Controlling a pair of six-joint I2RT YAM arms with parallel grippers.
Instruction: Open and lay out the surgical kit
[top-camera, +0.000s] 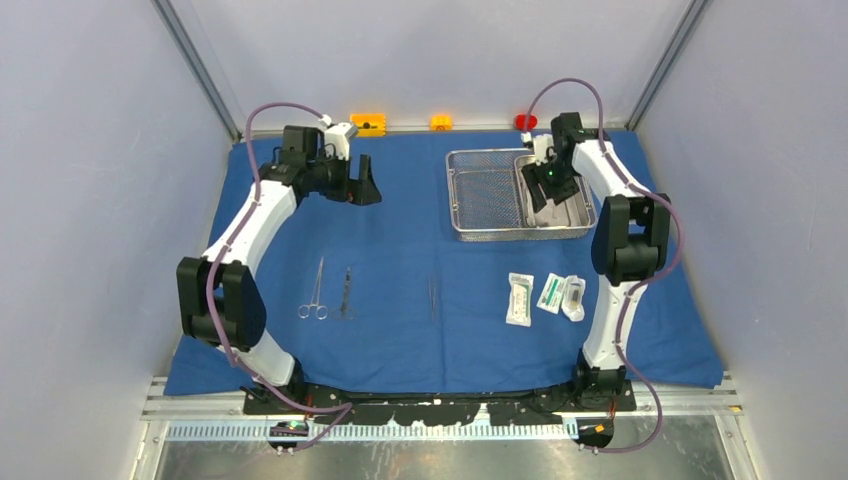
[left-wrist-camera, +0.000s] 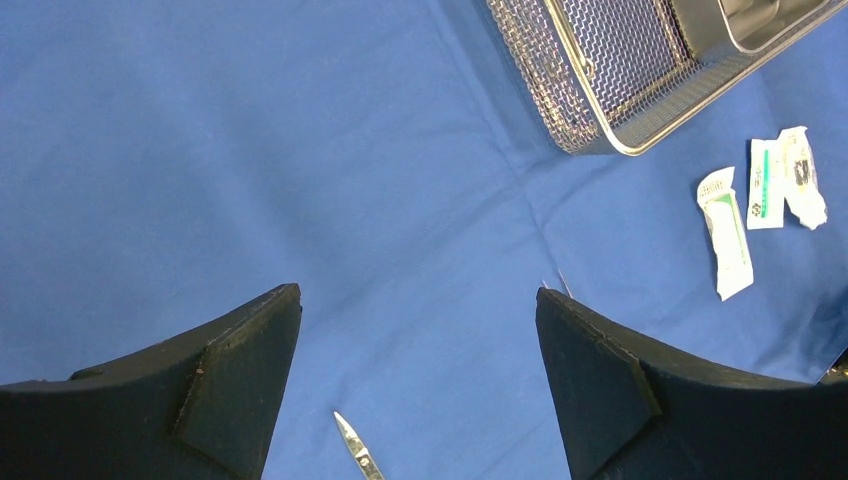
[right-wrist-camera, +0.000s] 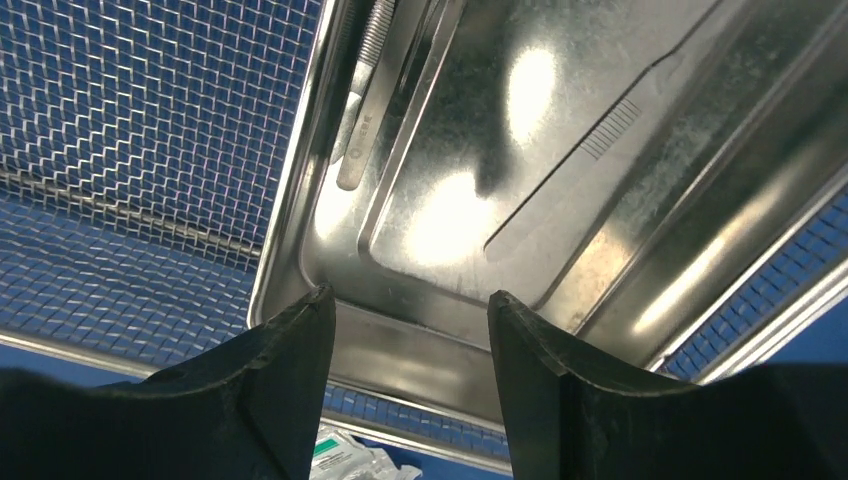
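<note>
A mesh basket (top-camera: 480, 233) holds an inner steel tray (right-wrist-camera: 470, 380). In the right wrist view, slim instruments (right-wrist-camera: 365, 130) lie along the tray's left side and a ribbed-handle instrument (right-wrist-camera: 570, 165) lies diagonally on its floor. My right gripper is over the tray, fingers apart with nothing seen between them. My left gripper (top-camera: 362, 180) stands open over bare cloth, left of the basket. Scissors (top-camera: 314, 305), a second instrument (top-camera: 347, 292) and thin instruments (top-camera: 433, 298) lie laid out on the cloth.
Three white packets (top-camera: 519, 300) lie below the basket at right. Orange and red objects (top-camera: 368, 124) stand along the back edge. The middle of the blue cloth is largely clear.
</note>
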